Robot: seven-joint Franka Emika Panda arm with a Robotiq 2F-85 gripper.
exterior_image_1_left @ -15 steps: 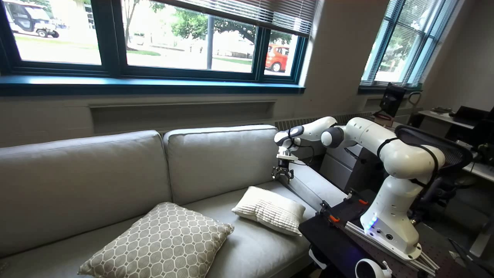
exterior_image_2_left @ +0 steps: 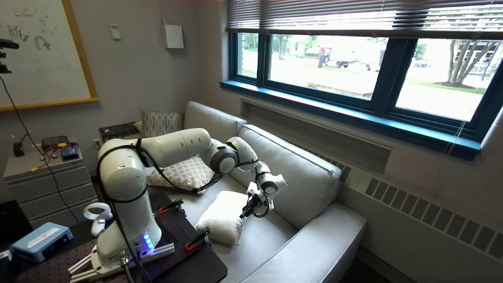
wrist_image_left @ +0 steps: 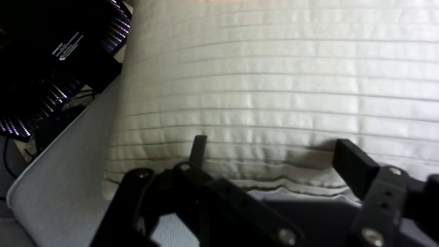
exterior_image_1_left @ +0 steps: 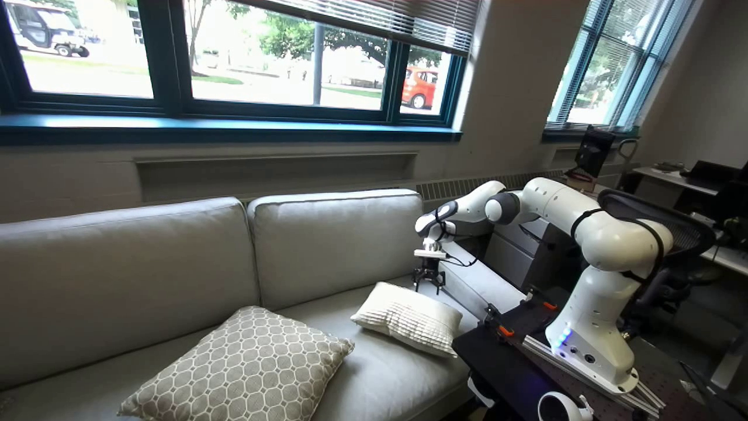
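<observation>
A small white ribbed pillow (exterior_image_1_left: 408, 317) lies on the right seat of the sofa, and in exterior view 2 the same pillow (exterior_image_2_left: 223, 217) shows a plain pale side. My gripper (exterior_image_1_left: 429, 286) is at the pillow's far edge, pointing down, fingers apart. In the wrist view the pillow (wrist_image_left: 263, 90) fills most of the picture, and the gripper has its two fingers spread along the pillow's near edge, nothing clamped between them. Whether the fingertips touch the fabric I cannot tell. A larger patterned pillow (exterior_image_1_left: 242, 368) rests on the left seat.
The sofa's back cushion (exterior_image_1_left: 336, 242) rises behind the gripper, and its armrest (exterior_image_1_left: 480, 280) stands to the right. A black table (exterior_image_1_left: 484, 351) carries the arm's base close to the white pillow. Bare seat separates the two pillows.
My gripper has come down toward the far edge of the white pillow. Both pillows lie where they were.
</observation>
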